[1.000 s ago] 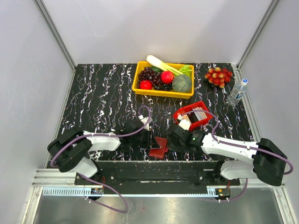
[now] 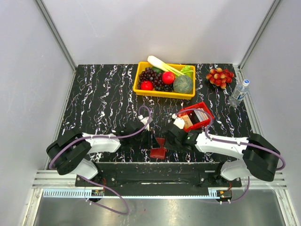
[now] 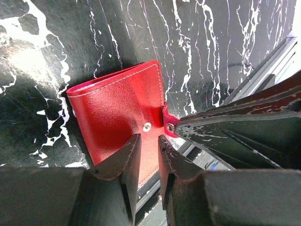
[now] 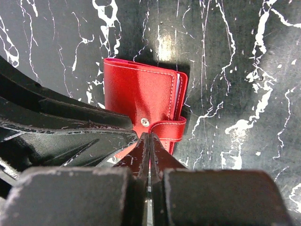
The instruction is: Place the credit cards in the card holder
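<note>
The red card holder [image 2: 158, 153] lies folded on the table between my grippers. Its metal stud [image 3: 147, 127] shows on the front cover. The strap [image 4: 168, 130] bends from the holder's edge over the front, its end beside the stud and not visibly fastened. My left gripper is slightly open over the cover, a narrow gap between its fingertips, nothing held. My right gripper is shut, tips at the strap's end, nothing visible between them. Whether cards are inside is unclear; a pale edge [image 4: 179, 89] shows between the covers.
A red basket [image 2: 210, 123] with cards [image 2: 201, 116] stands behind the right arm. Farther back are a yellow crate [image 2: 164, 94] of produce, a fruit bunch [image 2: 219, 76] and a water bottle [image 2: 239, 92]. The table's left side is largely clear.
My right gripper has moved left, in to the holder. The strap that stuck out to the right is now bent toward the front. The holder has turned slightly; the left arm looks nearly still.
</note>
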